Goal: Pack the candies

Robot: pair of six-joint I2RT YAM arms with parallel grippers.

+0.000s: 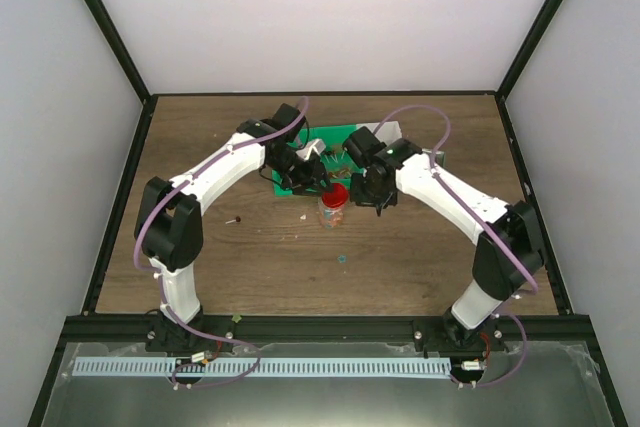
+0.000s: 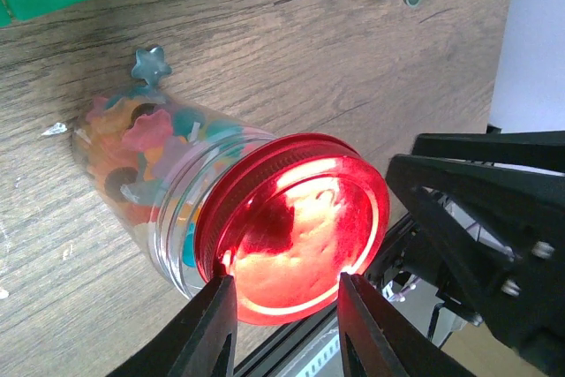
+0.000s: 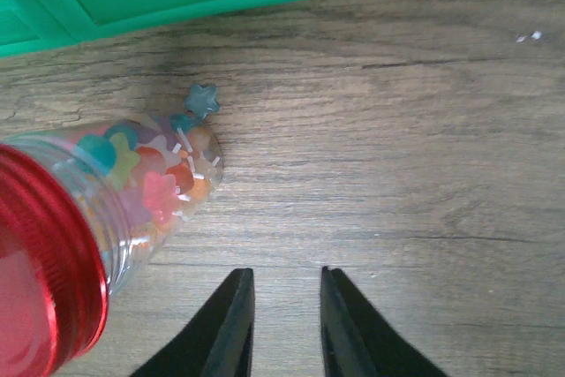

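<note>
A clear jar (image 1: pixel 331 217) packed with colourful candies stands upright under its red lid (image 2: pixel 296 227). My left gripper is shut on the lid, its fingers against the lid's edge nearest the camera. Off to one side of the jar, my right gripper has its fingers apart with only bare table showing between them. At the jar's left edge in the right wrist view, the lid is partly cut off. A blue star-shaped piece (image 3: pixel 202 100) shows beside the jar's base.
The green bin (image 1: pixel 290 190) lies behind the jar, partly covered by both arms, with a white box (image 1: pixel 388 131) adjoining it. A teal bit (image 1: pixel 342 258) and a small object (image 1: pixel 233 220) lie on the table. The front is mostly clear.
</note>
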